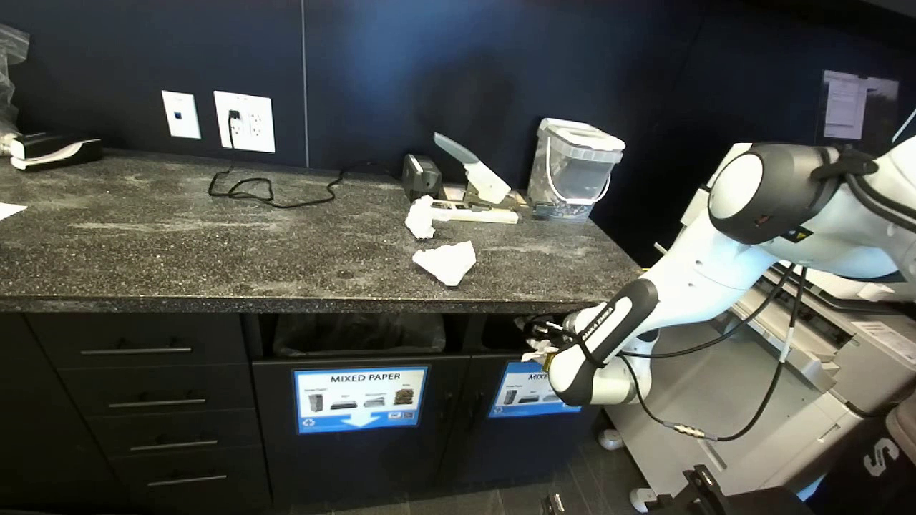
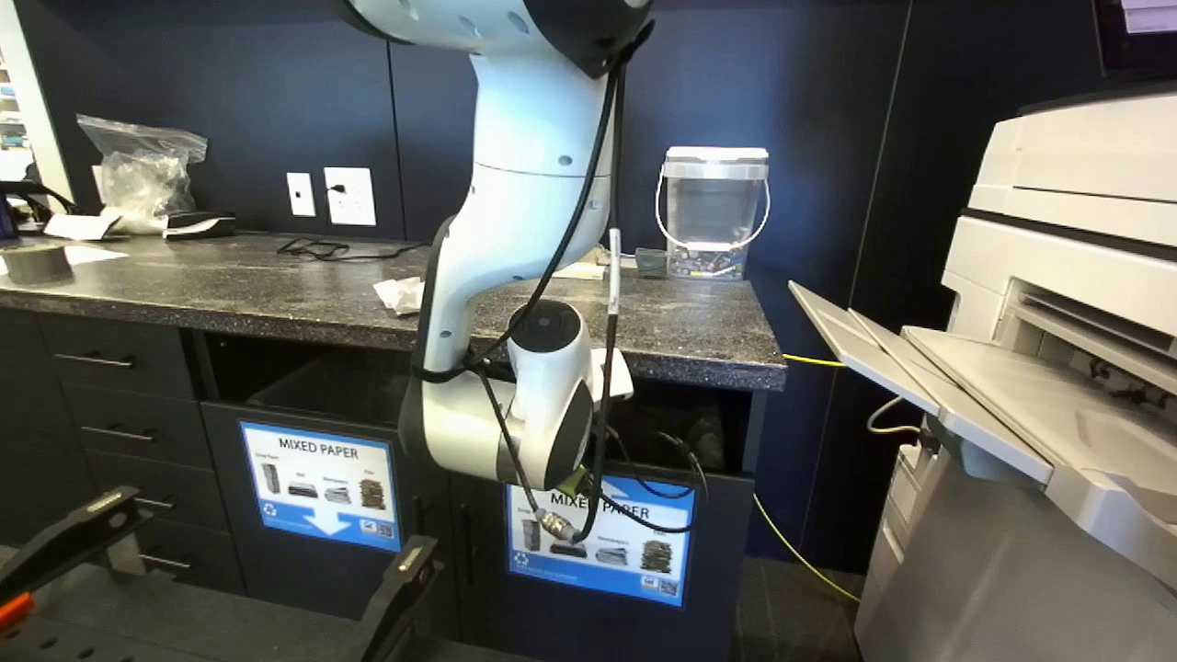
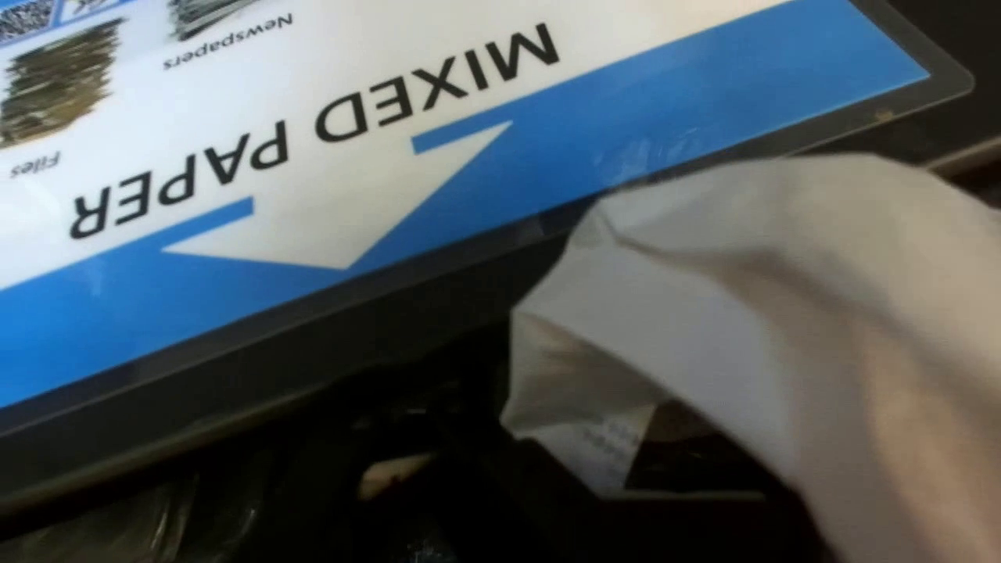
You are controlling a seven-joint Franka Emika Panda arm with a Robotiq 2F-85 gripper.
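A crumpled white paper point(image 3: 713, 310) fills the right of the wrist view, close to the camera and above the dark bin opening. In exterior view 1 my gripper point(image 1: 534, 333) reaches into the right-hand opening under the counter, with white paper point(image 1: 540, 352) at its fingers. The fingers are too dark and covered to show how they stand or whether they grip the paper. Two more crumpled papers lie on the counter: one nearer the front edge point(image 1: 447, 262), another farther back point(image 1: 420, 218).
Mixed paper signs mark the left bin point(image 1: 361, 400) and the right bin point(image 2: 601, 541). The counter edge point(image 2: 706, 370) runs just above my hand. A stapler point(image 1: 481, 180) and clear bucket point(image 1: 573, 167) stand at the back; a printer point(image 2: 1059, 331) is to the right.
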